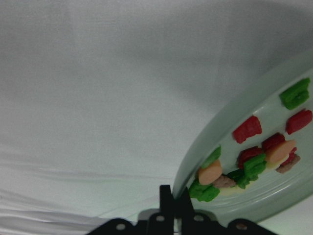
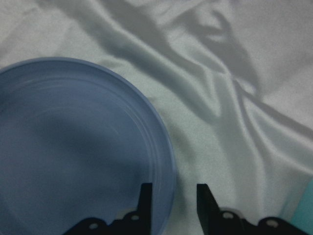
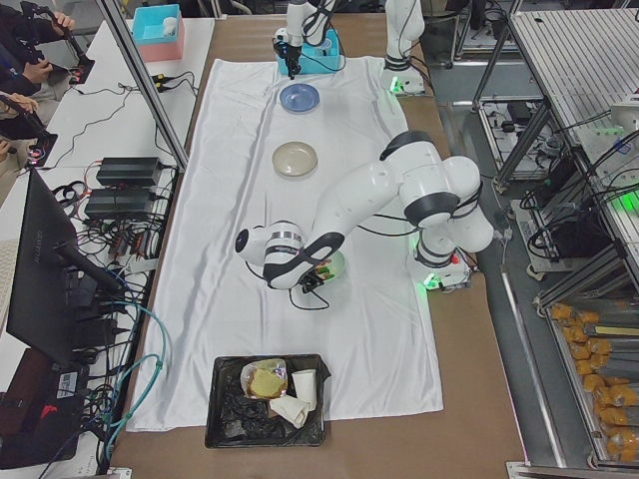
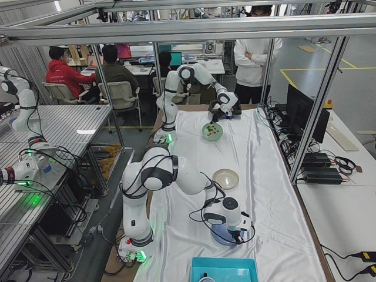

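My left gripper is shut on the rim of a pale green plate (image 1: 254, 205), which carries several green, red, tan, brown and pale food pieces (image 1: 296, 93). In the camera left view the arm largely covers that plate. My right gripper stands open above the right edge of a blue plate (image 2: 78, 127), with the plate's rim visible between its fingers.
A beige plate (image 3: 295, 158) lies mid-table between the arms. A black tray (image 3: 230, 419) with a wrapped item and white packets stands at one end, a turquoise bin (image 4: 223, 264) at the other. The white cloth is otherwise largely clear.
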